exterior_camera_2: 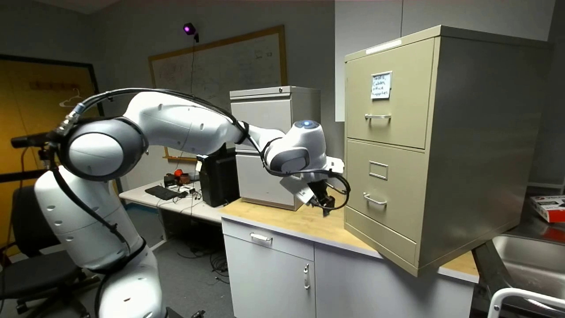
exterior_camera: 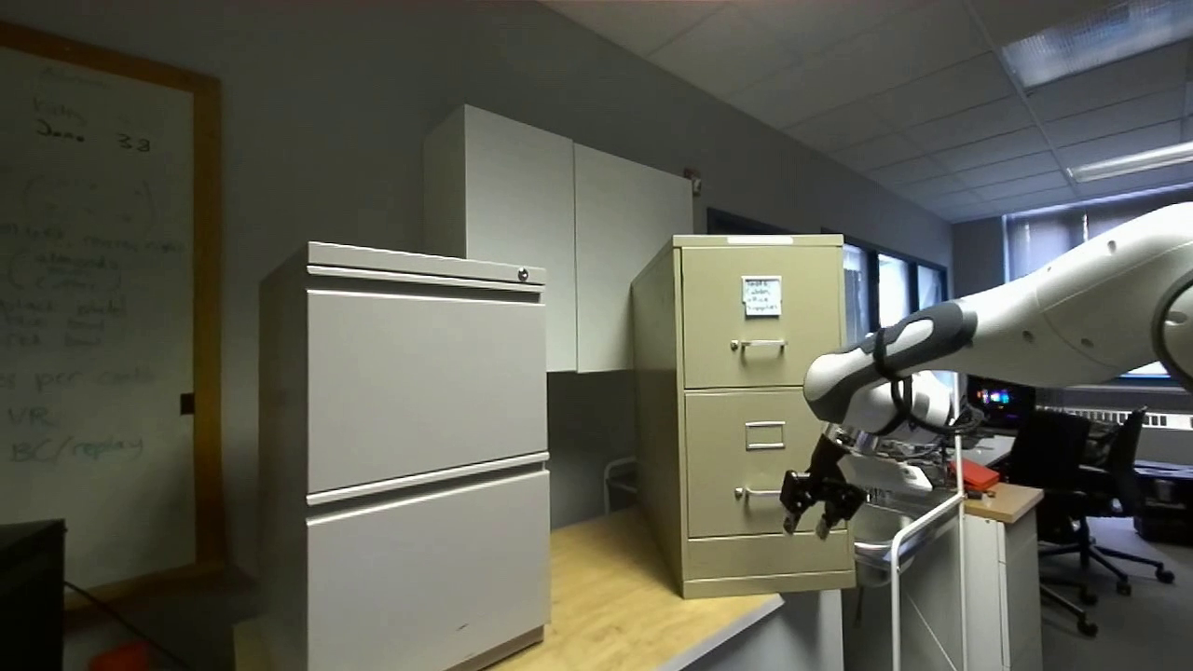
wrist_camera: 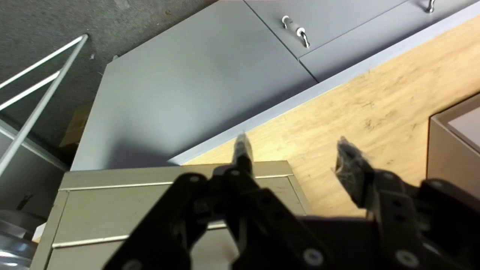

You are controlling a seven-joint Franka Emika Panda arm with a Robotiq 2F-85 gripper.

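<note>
A tan filing cabinet [exterior_camera: 710, 458] stands on the wooden counter, both of its drawers closed. Its lower drawer carries a metal handle [exterior_camera_2: 374, 199], and a similar upper handle [exterior_camera_2: 377, 116] sits above it. My gripper [exterior_camera: 807, 524] hangs in front of the lower drawer, fingers angled downward, with the lower handle behind it in exterior view 1. In the wrist view the two fingertips stand apart, so the gripper is open, with only counter and cabinet visible beyond the gap. The lower handle cannot be made out in that view.
A grey two-drawer cabinet [exterior_camera: 428, 391] stands at the other end of the counter. Bare wood [exterior_camera_2: 312, 218] lies between the cabinets. A white metal rail [exterior_camera: 925, 520] and a sink [exterior_camera_2: 529, 259] lie beyond the tan cabinet.
</note>
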